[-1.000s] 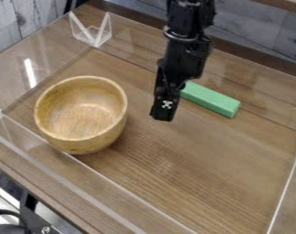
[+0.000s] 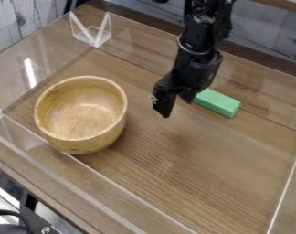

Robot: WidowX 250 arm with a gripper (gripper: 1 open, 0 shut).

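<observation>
My black gripper [image 2: 179, 102] hangs from the arm at the upper middle, open, just left of a green block [image 2: 216, 103] that lies on the wooden table. Whether its fingertips touch the block or the table is hard to tell. A wooden bowl [image 2: 81, 115] sits empty to the left of the gripper.
The table's bare front and right part [image 2: 206, 183] is clear. A small clear plastic object [image 2: 93, 27] stands at the back left. Dark areas lie beyond the table's edges at the top right and lower left.
The gripper has turned and shifted a little, its upper part now closer over the left end of the green block. The block and bowl have not visibly moved.
</observation>
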